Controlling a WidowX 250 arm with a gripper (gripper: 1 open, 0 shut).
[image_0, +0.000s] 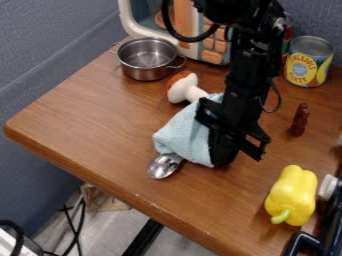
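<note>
My black gripper (227, 140) is low over a pale blue cloth (187, 130) near the middle-right of the wooden table, its fingertips at the cloth's right part; whether it is shut on it is hidden. A silver spoon (163, 167) lies at the cloth's lower left edge, partly covered. A white mushroom toy (185, 87) with an orange cap lies behind the cloth.
A steel pot (144, 64) sits back left, a toy microwave (201, 45) behind it. A can (306, 64) and small brown bottle (299, 120) stand at the right. A yellow pepper (291, 195) lies front right. The left of the table is otherwise clear.
</note>
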